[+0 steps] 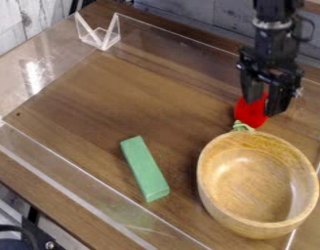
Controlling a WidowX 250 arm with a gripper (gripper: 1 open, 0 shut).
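My gripper (267,90) is lowered over a red oval object (250,114) with a pale green end, in the right part of the tray; its fingers reach down around the top of the red object, and whether they touch it I cannot tell. A large tan bowl (258,224) sits just in front of it. A green bar (144,168) lies at the lower left.
The wooden tray floor (85,107) is clear across the middle and left. A clear plastic V-shaped piece (100,34) stands at the upper left. Clear tray walls edge the space, with the right edge close to the red object.
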